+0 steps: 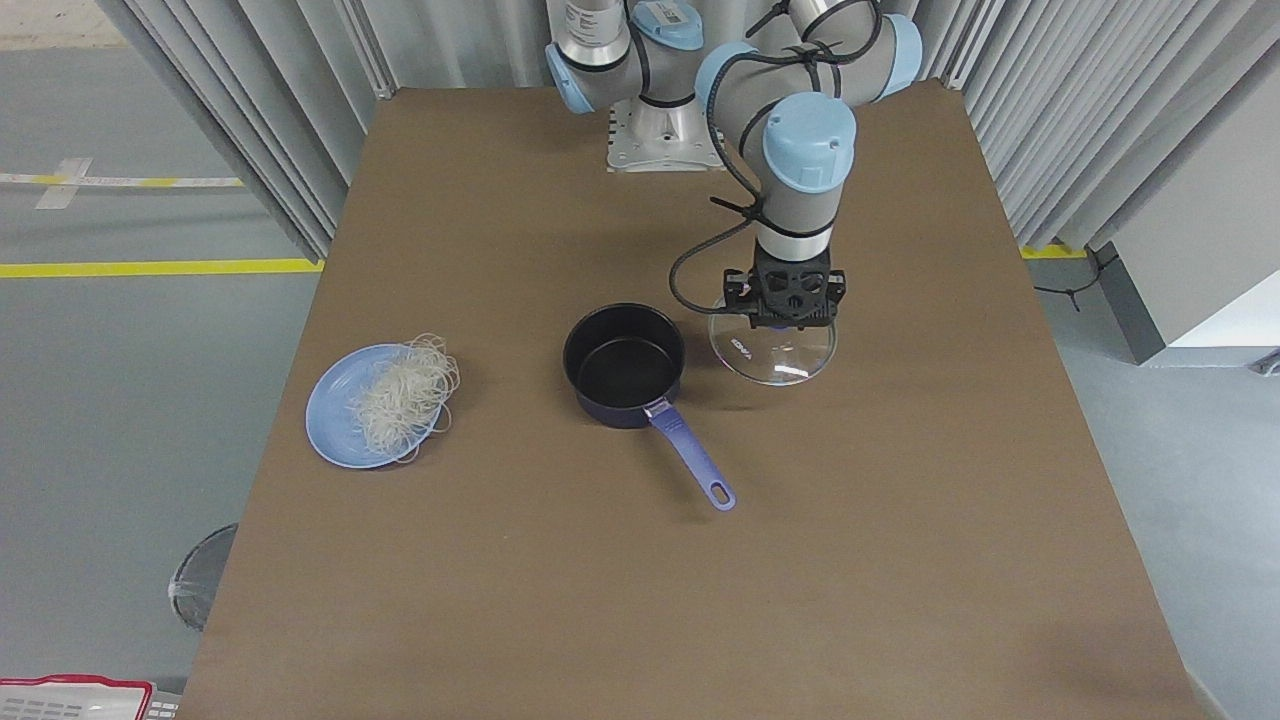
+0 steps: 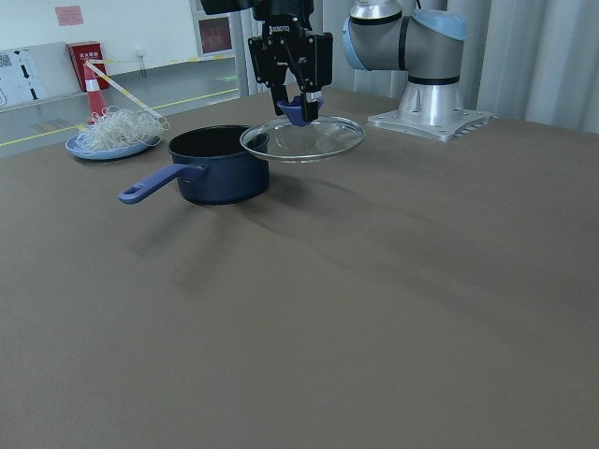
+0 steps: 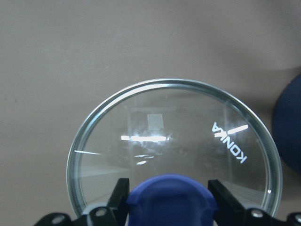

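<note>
A black saucepan [image 1: 618, 366] with a blue handle [image 1: 696, 462] stands uncovered on the table. Its glass lid [image 1: 774, 360] hangs in the air just right of the pot, its blue knob [image 3: 170, 202] held by my gripper [image 2: 296, 105], which is shut on it. In the wrist view the lid [image 3: 155, 117] fills the middle, with the pot [image 3: 289, 125] at the right edge.
A blue plate [image 1: 336, 420] with a tangle of white noodle-like strands [image 1: 402, 402] sits to the left. The front and right of the table [image 1: 912, 528] are clear.
</note>
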